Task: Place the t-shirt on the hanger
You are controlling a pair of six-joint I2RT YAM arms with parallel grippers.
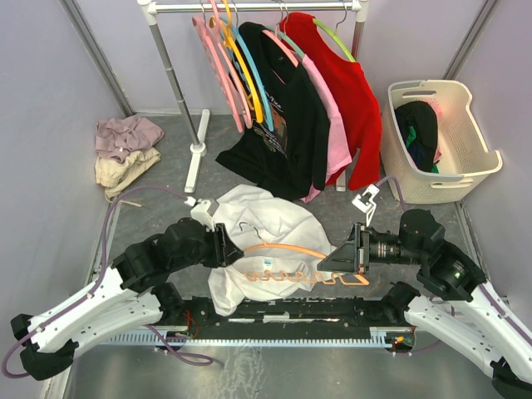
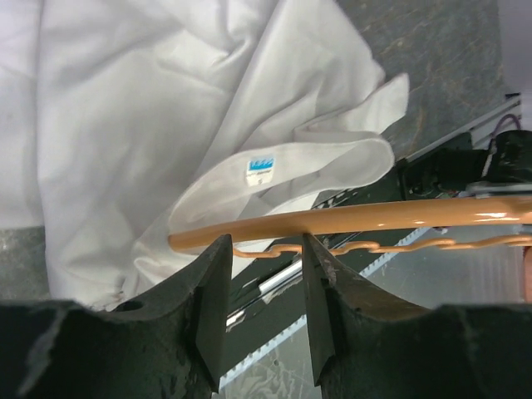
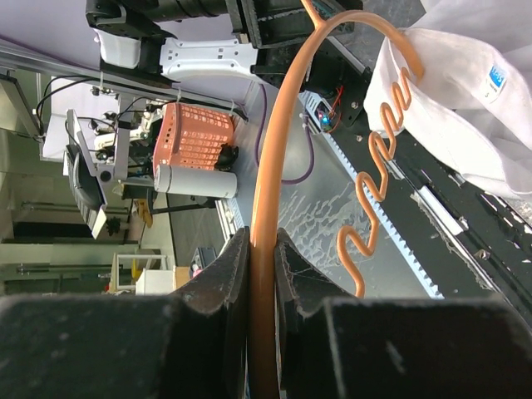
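Observation:
A white T-shirt (image 1: 278, 220) lies crumpled on the floor between my arms, its collar and small label showing. An orange hanger (image 1: 295, 248) lies across it, its hook upward and one end reaching into the shirt's fabric. My right gripper is shut on the hanger's right part. My left gripper is part open just above the shirt, near the hanger's left end, with its fingertips apart below the orange bar and nothing clearly between them.
The rack (image 1: 172, 66) at the back holds empty hangers and hung garments. A white basket (image 1: 449, 187) stands at the back right, and a pile of folded clothes (image 1: 125, 166) lies at the left. A black rail runs along the front edge.

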